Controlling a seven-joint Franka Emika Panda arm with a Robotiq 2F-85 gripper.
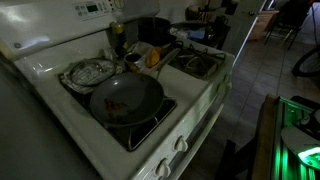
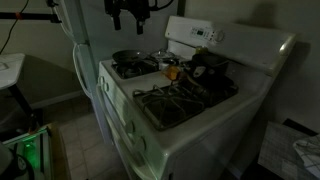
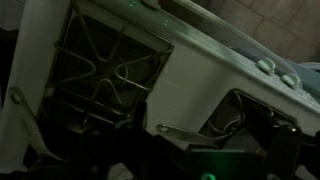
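A dark frying pan with small reddish-brown bits inside sits on the front burner nearest that camera. In the second exterior view the pan is at the far end of the stove, and my gripper hangs in the air above that end. The wrist view shows my gripper open, its dark fingers apart at the bottom. A light handle appears between and below them; the vessel it belongs to is hard to make out in the dark.
The white stove has bare burner grates at its near end. A foil-covered round item, a dark pot, a bottle and an orange-brown container stand farther back. Knobs line the front edge.
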